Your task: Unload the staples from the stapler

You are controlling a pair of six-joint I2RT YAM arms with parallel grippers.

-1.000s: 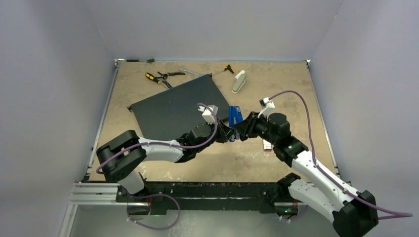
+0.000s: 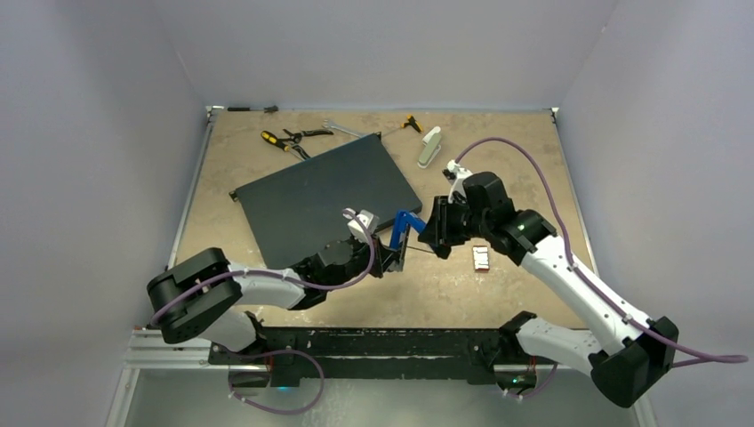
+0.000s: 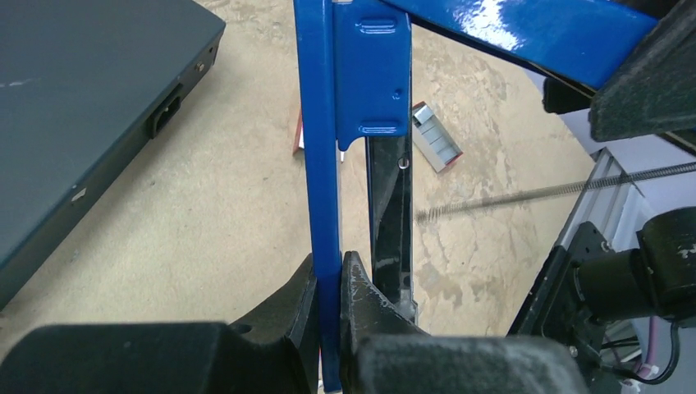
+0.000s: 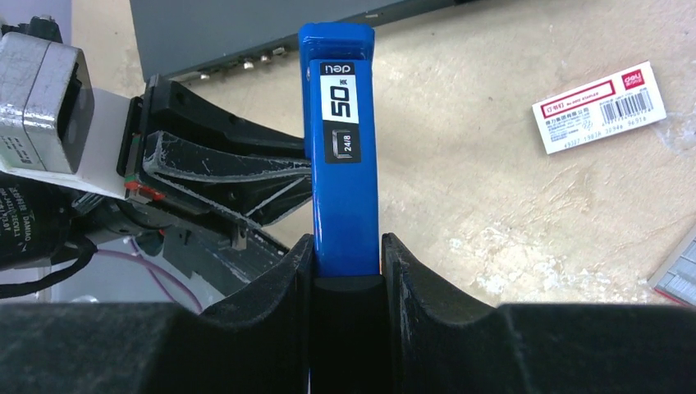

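Note:
A blue stapler [image 2: 399, 227] is held opened in a bent shape between both arms. My left gripper is shut on one blue part, which stands upright in the left wrist view beside a dark metal channel [image 3: 391, 222]. My right gripper grips the blue arm with the deli "50" label [image 4: 336, 107]. A thin spring [image 3: 558, 188] stretches out below that raised arm in the left wrist view. Whether staples lie in the channel I cannot tell.
A staple box [image 2: 481, 258] lies right of centre near the front. A dark flat metal case with sockets in its side covers the left of the table. Pliers [image 2: 286, 144], a wrench [image 2: 342, 128] and a pale green stapler [image 2: 429, 149] lie at the back.
The stapler has opened wider, its blue parts spreading apart. The left gripper has moved left and down in the top view; the right arm has shifted up and back, uncovering the staple box.

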